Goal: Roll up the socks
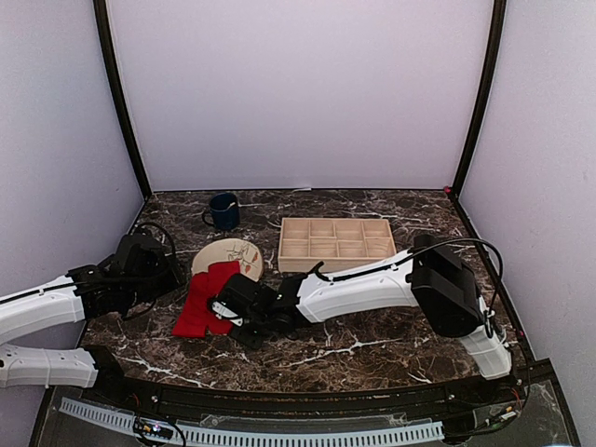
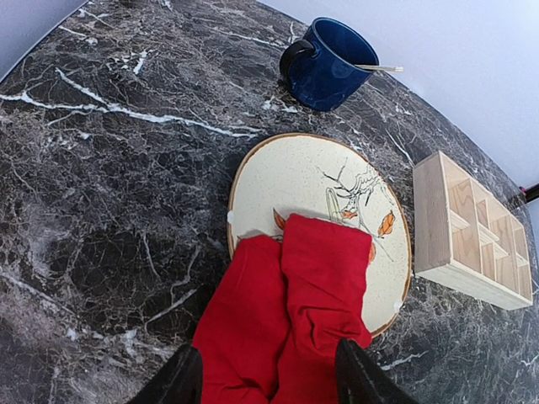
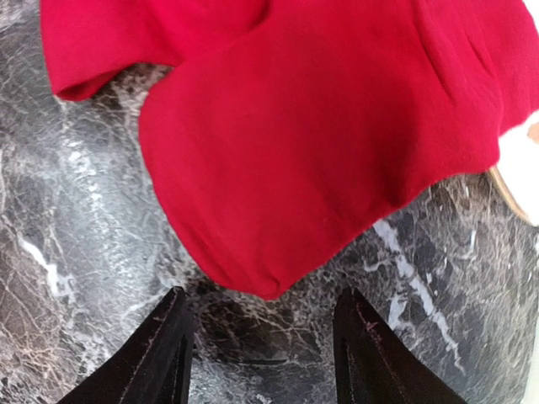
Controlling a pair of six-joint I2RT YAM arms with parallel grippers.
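Observation:
Two red socks (image 1: 197,307) lie side by side, their far ends over a round wooden plate (image 1: 209,254). In the left wrist view one sock (image 2: 327,263) reaches farther onto the plate than the other sock (image 2: 246,305). My left gripper stands apart to the left of them in the top view, its fingers spread and empty. Over the socks' near right side is my right gripper, open; in its view a sock end (image 3: 261,252) points toward the gap between the fingertips. The right arm hides part of the socks from above.
A dark blue mug (image 1: 223,212) with a thin stick in it stands behind the plate. To the plate's right sits a wooden compartment box (image 1: 335,244). The front of the dark marble table (image 1: 307,365) is clear.

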